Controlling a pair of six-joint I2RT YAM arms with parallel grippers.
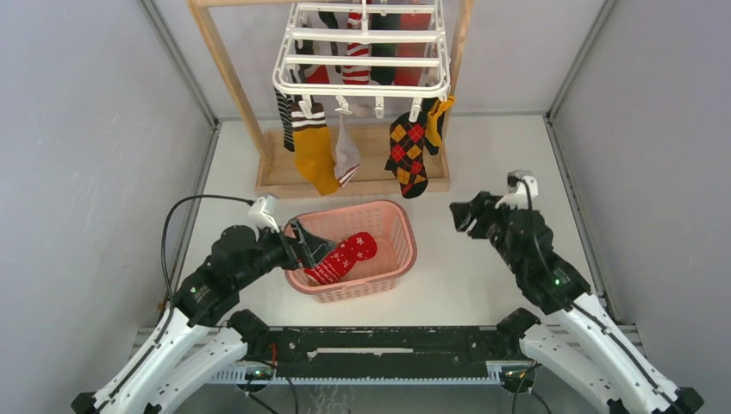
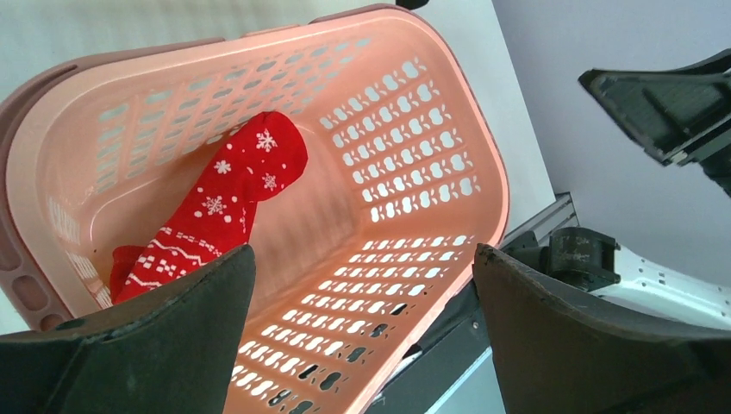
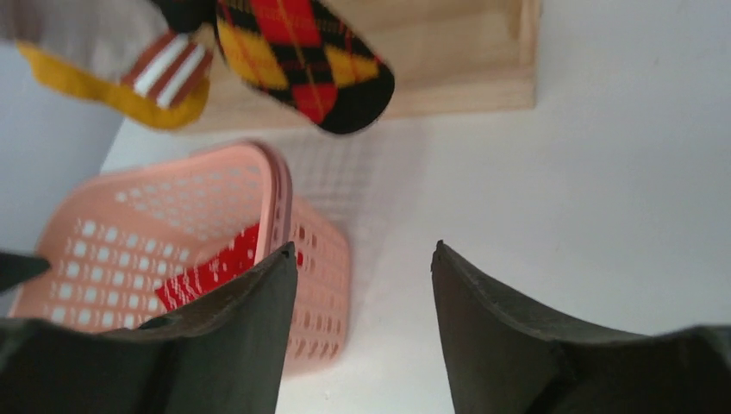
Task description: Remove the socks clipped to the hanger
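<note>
Socks hang clipped on the white hanger [image 1: 362,89]: a mustard striped sock [image 1: 313,151], a pale grey one [image 1: 346,155], an argyle one [image 1: 405,151] and others behind. A red snowflake sock [image 2: 211,203] lies in the pink basket [image 1: 392,259]. My left gripper [image 1: 310,250] is open over the basket, with nothing between its fingers. My right gripper [image 1: 465,220] is open to the right of the basket, below and right of the argyle sock; its view is blurred.
The wooden rack [image 1: 220,60] carries the hanger at the back. Bare white table [image 1: 483,147] lies to the right. Grey walls stand at both sides.
</note>
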